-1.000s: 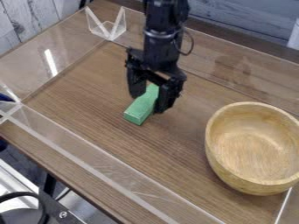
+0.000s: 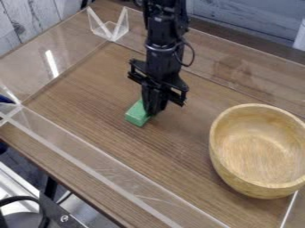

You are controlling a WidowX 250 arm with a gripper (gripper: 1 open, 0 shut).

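Observation:
The black robot gripper (image 2: 155, 96) is low over the wooden table at the centre, right at a green object (image 2: 137, 115) that lies beneath it and is partly hidden by it. Whether the fingers are around the green object or only beside it, and whether they are shut, cannot be made out.
A large tan bowl (image 2: 255, 150) stands at the right on the wooden table (image 2: 107, 165). A clear object (image 2: 109, 25) is at the back left. Black cables (image 2: 24, 205) lie at the lower left corner. The table left of the gripper is clear.
The gripper has come down and toward the viewer over the green object, which is now more covered by it.

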